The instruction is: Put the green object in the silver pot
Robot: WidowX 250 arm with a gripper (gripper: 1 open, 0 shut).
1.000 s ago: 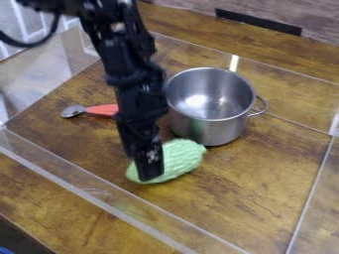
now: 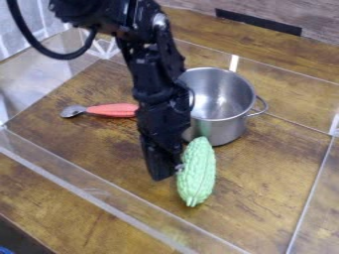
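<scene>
The pale green, bumpy, corn-shaped object (image 2: 196, 174) stands lengthwise in the view, its narrow tip toward the front. Its upper end overlaps the lower edge of the silver pot (image 2: 220, 102) in the picture. My black gripper (image 2: 169, 164) points down just left of the green object, against or very close to its left side. Only the nearer finger shows clearly, so whether the fingers hold the object cannot be told. Whether the object rests on the table or hangs just above it is also unclear. The pot is upright, and the arm covers part of its left side.
Left of the arm lies a red-handled utensil (image 2: 113, 110) with a metal end. The wooden table (image 2: 284, 164) is clear to the right and front. A loop handle (image 2: 260, 105) sticks out from the pot's right side.
The green object has turned clockwise in the view, from slanting up to the right, through slanting down right, to nearly vertical. My gripper has shifted right and slightly up alongside it.
</scene>
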